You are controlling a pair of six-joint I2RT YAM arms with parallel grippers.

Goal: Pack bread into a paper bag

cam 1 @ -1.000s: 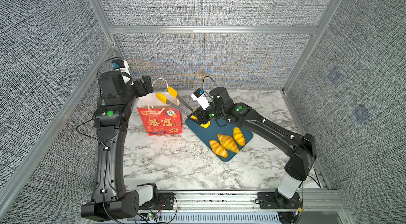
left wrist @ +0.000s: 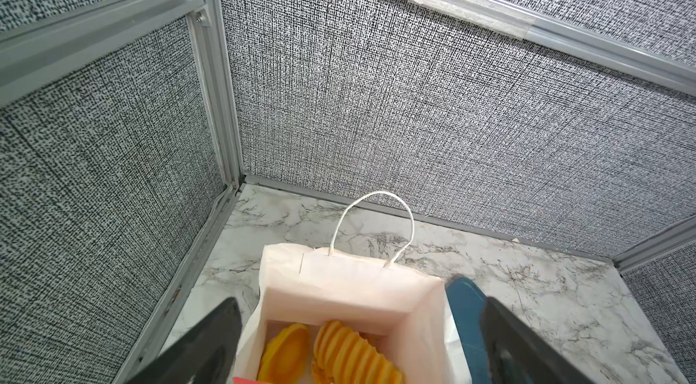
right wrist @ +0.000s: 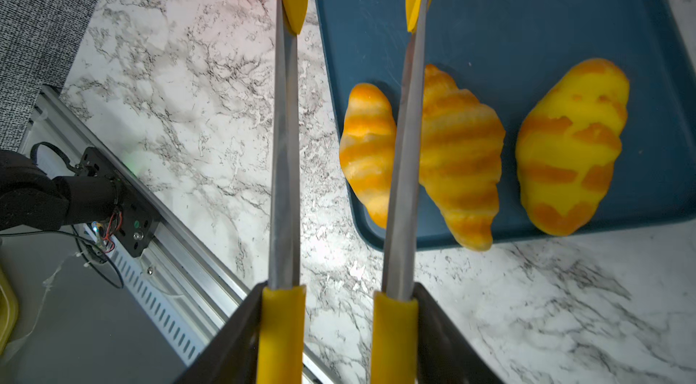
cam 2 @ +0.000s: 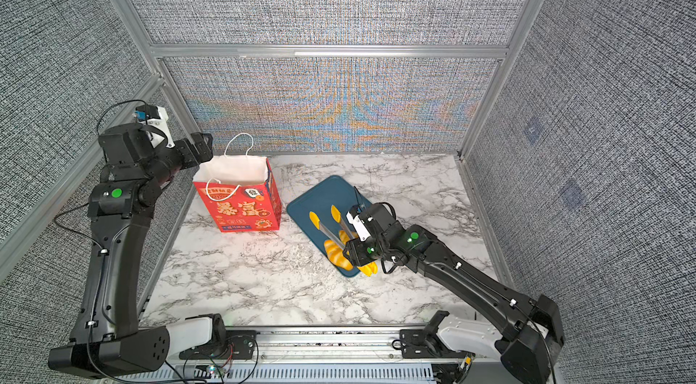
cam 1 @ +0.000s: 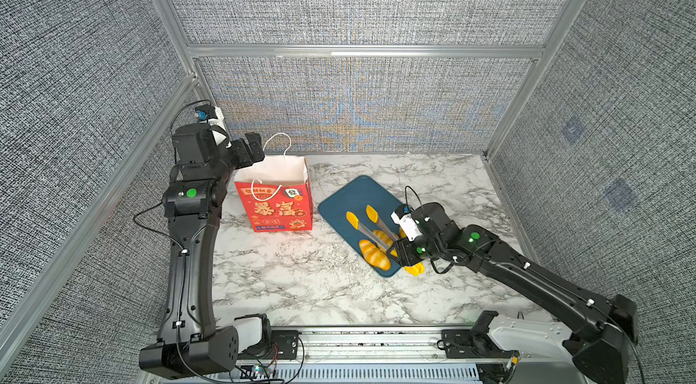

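Note:
The red paper bag (cam 1: 274,206) stands upright with one white handle up and the other hanging down in front. In the left wrist view, yellow bread (left wrist: 356,356) and another yellow piece (left wrist: 284,355) lie inside it. My left gripper (cam 1: 251,147) is open at the bag's back left, its fingers (left wrist: 203,344) wide apart and empty. My right gripper (cam 1: 406,252) stands open above the tray's near end, with the yellow-ended tongs (right wrist: 284,130) between its fingers and their metal arms spread. Beneath and beside them are a small croissant (right wrist: 367,152), a larger croissant (right wrist: 460,159) and an oval loaf (right wrist: 572,145); nothing is between the tong tips.
The breads lie on a dark blue tray (cam 1: 355,192) right of the bag. The marble table (cam 1: 290,275) is bare in front of the bag and tray. Grey fabric walls (cam 1: 377,105) enclose the workspace.
My right gripper and the tongs have swung away from over the bag, to the right and nearer the front, over the breads. The left arm, bag and tray look almost unchanged.

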